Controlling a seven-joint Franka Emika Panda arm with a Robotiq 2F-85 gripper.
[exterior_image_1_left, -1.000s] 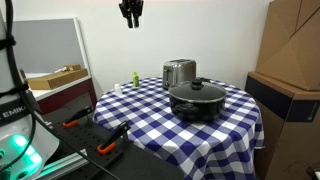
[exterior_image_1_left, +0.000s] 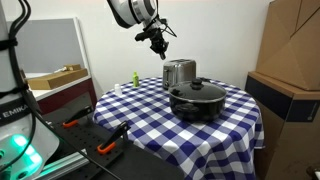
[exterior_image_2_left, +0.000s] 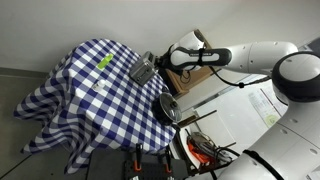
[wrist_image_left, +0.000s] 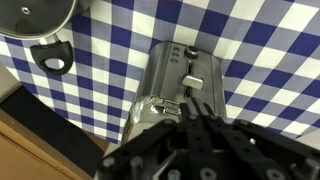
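A silver toaster (exterior_image_1_left: 180, 72) stands on the checked tablecloth, behind a black lidded pot (exterior_image_1_left: 197, 100). My gripper (exterior_image_1_left: 164, 58) hangs above the table by the toaster's upper left, clear of it in exterior view 1. In the wrist view the toaster (wrist_image_left: 160, 78) lies beneath my gripper, whose fingers are close together, with nothing showing between them. The toaster's lower part is hidden there by the gripper. Exterior view 2 has the arm reaching in from the right, beside the toaster (exterior_image_2_left: 142, 70).
A green bottle (exterior_image_1_left: 135, 79) and a small white object (exterior_image_1_left: 118, 89) stand at the table's left. The pot's handle (wrist_image_left: 52, 58) is left of the toaster in the wrist view. Large cardboard boxes (exterior_image_1_left: 285, 90) stand at the right. The cloth's front left is bare.
My gripper has come down and to the right, from high above the table to near the toaster's height. The toaster, pot and bottle have not moved.
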